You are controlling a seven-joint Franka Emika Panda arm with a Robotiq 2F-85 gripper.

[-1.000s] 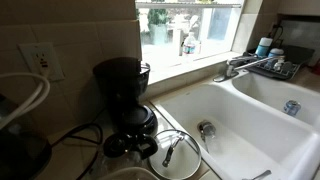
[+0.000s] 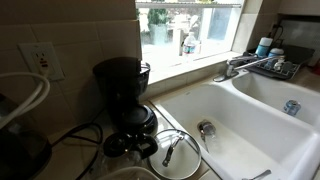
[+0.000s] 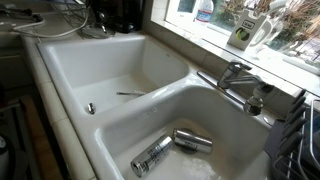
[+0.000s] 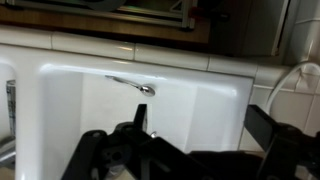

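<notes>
In the wrist view my gripper hangs over a white sink basin, its black fingers spread apart at the bottom of the picture. No object shows held between them. A metal spoon (image 4: 146, 90) lies in the basin beyond the fingers, near the wall. Something shiny lies behind the left finger, mostly hidden. From the first exterior view, a clear or silvery item (image 2: 207, 130) rests in the near basin, and the spoon's end (image 2: 261, 175) shows at the bottom edge. Two silver cans (image 3: 153, 155) (image 3: 193, 140) lie in the other basin. The arm shows in neither exterior view.
A black coffee maker (image 2: 125, 90) and a glass lid (image 2: 178, 157) stand on the counter beside the sink. The faucet (image 3: 236, 75) reaches along the window side of the basin with the cans. A dish rack (image 2: 285, 65) and bottles line the window side. Most of each basin floor is clear.
</notes>
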